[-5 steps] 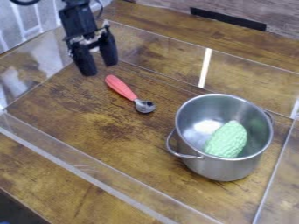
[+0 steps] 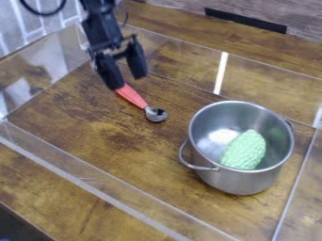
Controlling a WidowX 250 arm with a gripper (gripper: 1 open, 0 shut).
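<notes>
My gripper (image 2: 122,70) is blurred, hanging open at the upper left above the red-handled spoon (image 2: 132,95), whose metal bowl points toward the lower right. A steel pot (image 2: 217,125) stands at the right, with a pale green corn-like object (image 2: 246,149) lying inside it.
The wooden table (image 2: 101,179) is bare at the lower left and across the top right. Pale strips or clear edging run along its left and right parts.
The gripper is now lower and nearer the spoon's handle. The spoon and pot look unmoved.
</notes>
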